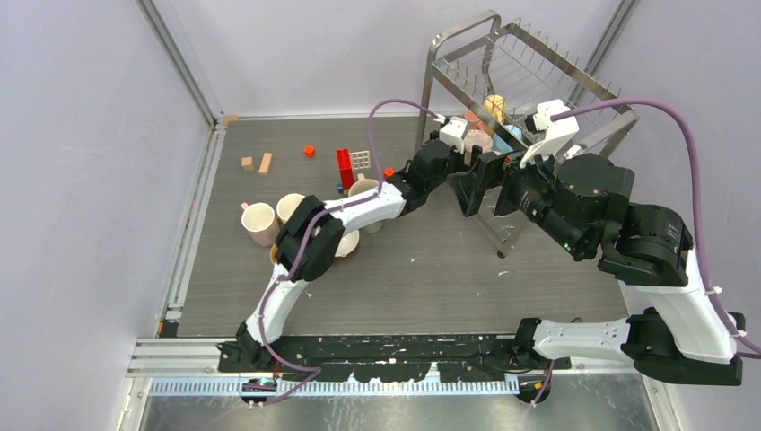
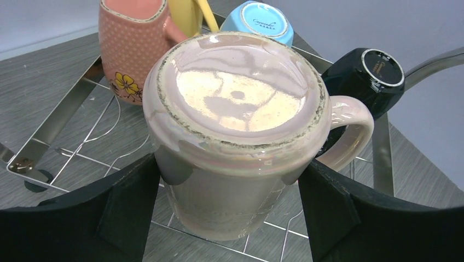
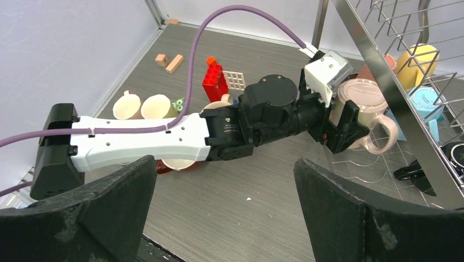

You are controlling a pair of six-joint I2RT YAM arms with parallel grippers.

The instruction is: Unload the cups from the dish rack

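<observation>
A pale pink-beige mug point(image 2: 235, 103) fills the left wrist view upside down, between the fingertips of my left gripper, which touch or nearly touch its sides; whether they grip it is unclear. Behind it stand a pink flowered mug point(image 2: 131, 60), a yellow cup point(image 2: 183, 13), a light blue cup point(image 2: 257, 22) and a black cup point(image 2: 364, 76) on the dish rack point(image 2: 44, 136). My right gripper is open, its fingers apart with nothing between them, beside the rack in the top view.
Several cups, including a pink mug point(image 1: 260, 224) and a cream cup point(image 1: 289, 205), stand on the table's left. Red blocks point(image 1: 345, 169) and wooden blocks point(image 1: 266, 163) lie toward the back. The front middle of the table point(image 1: 449, 287) is clear.
</observation>
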